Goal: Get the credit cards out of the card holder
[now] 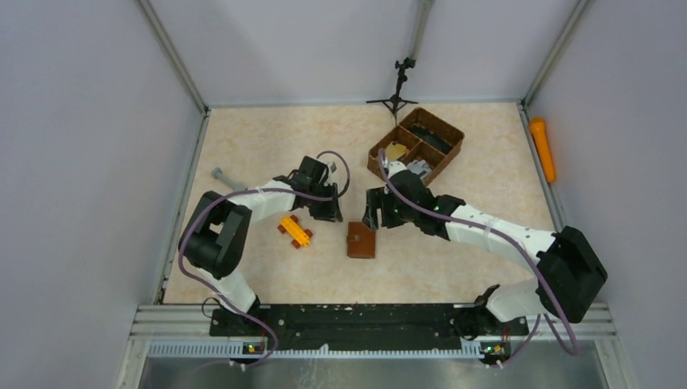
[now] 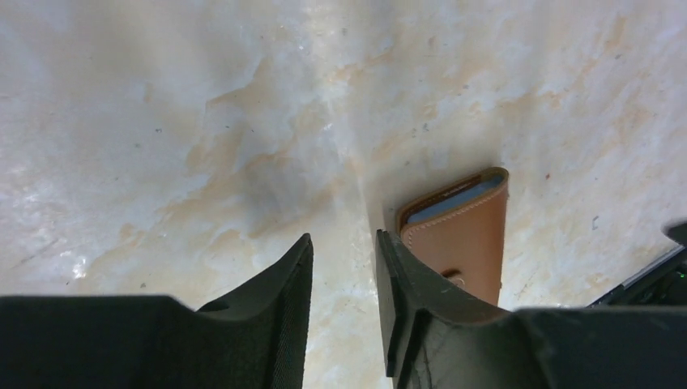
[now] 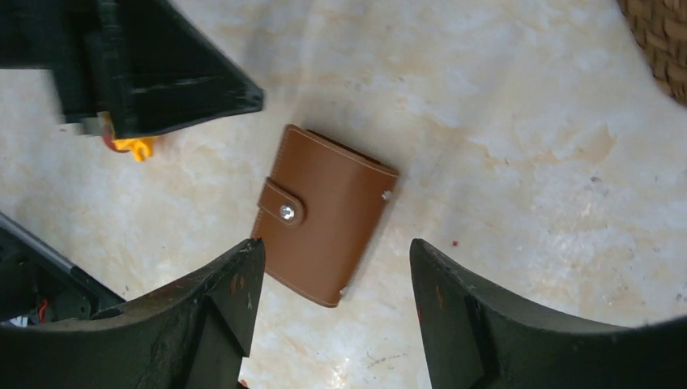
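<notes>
The brown leather card holder (image 1: 361, 242) lies flat on the table between the two arms, its snap strap fastened on the left side in the right wrist view (image 3: 328, 219). At its far end in the left wrist view, a narrow opening shows a bluish-grey edge (image 2: 458, 203) inside. My left gripper is part open beside the holder's far left corner, with bare table between its fingertips. My right gripper stands wide open above the holder, touching nothing that I can see.
A woven box (image 1: 444, 126) with several compartments stands at the back right. An orange toy car (image 1: 296, 231) sits left of the holder, and a grey tool (image 1: 229, 180) lies farther left. The table's front right is clear.
</notes>
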